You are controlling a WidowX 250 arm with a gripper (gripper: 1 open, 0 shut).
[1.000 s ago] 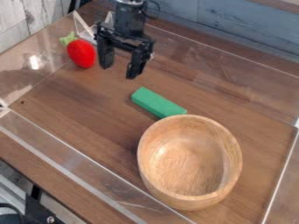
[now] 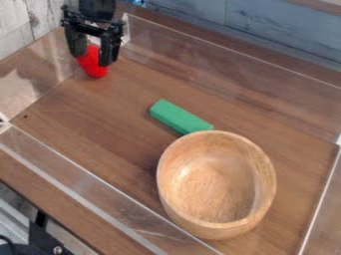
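Note:
My black gripper [image 2: 94, 45] is at the top left, over a red object [image 2: 94, 64] on the wooden table, with its fingers on either side of that object's upper part; whether they touch it or how far they stand apart is unclear. A green block [image 2: 180, 117] lies near the middle. A wooden bowl [image 2: 216, 140] sits at the lower right.
The table [image 2: 107, 129] is clear between the red object and the green block. A wall [image 2: 266, 30] runs along the back, another at the left, and clear rails line the front and right edges.
The gripper has moved left, from just right of the red object to over it, and now partly hides it. The block and bowl have not moved.

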